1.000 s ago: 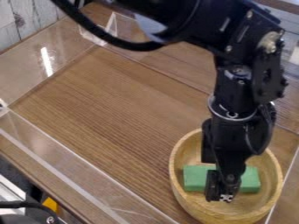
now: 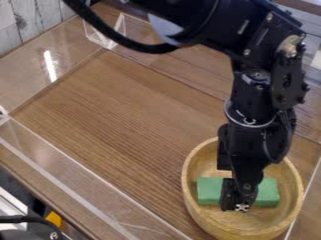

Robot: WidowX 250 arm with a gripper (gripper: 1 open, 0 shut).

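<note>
The black arm reaches down from the top into a round tan bowl (image 2: 205, 221) at the lower right. Inside the bowl lies a green block (image 2: 213, 191). My gripper (image 2: 239, 199) is low in the bowl with its fingertips at the middle of the block, partly covering it. The fingers are dark and overlapping in view, so I cannot tell how far apart they stand or whether they hold the block.
The wooden tray floor (image 2: 100, 112) is clear to the left of the bowl, bounded by clear plastic edges along the left and front. A wall with wooden slats stands at the top left.
The gripper has shifted very slightly within the bowl around the green block. The bowl and block look almost unchanged.
</note>
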